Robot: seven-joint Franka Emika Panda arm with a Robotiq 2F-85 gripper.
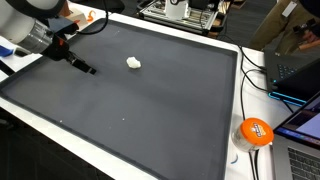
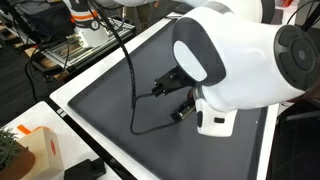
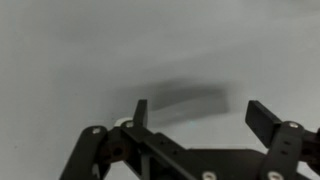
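Note:
A small crumpled white piece (image 1: pixel 133 63) lies on the dark grey mat in exterior view 1. Left of it, apart from it, is my gripper (image 1: pixel 91 70). In the wrist view both black fingers stand wide apart, so the gripper is open, with only blurred grey surface and a darker patch showing between them. A tiny bit of white shows beside the left finger; what it is I cannot tell. Exterior view 2 has the gripper (image 2: pixel 174 95) low over the mat, the white arm (image 2: pixel 250 55) hiding part of the surface; contact cannot be judged.
The dark mat (image 1: pixel 150 115) is bare across its middle and right. An orange-lidded jar (image 1: pixel 252 134) stands off its right edge, near a laptop (image 1: pixel 298 160) and cables. A blue item (image 1: pixel 12 48) is at the far left. A black cable hangs over the mat in exterior view 2.

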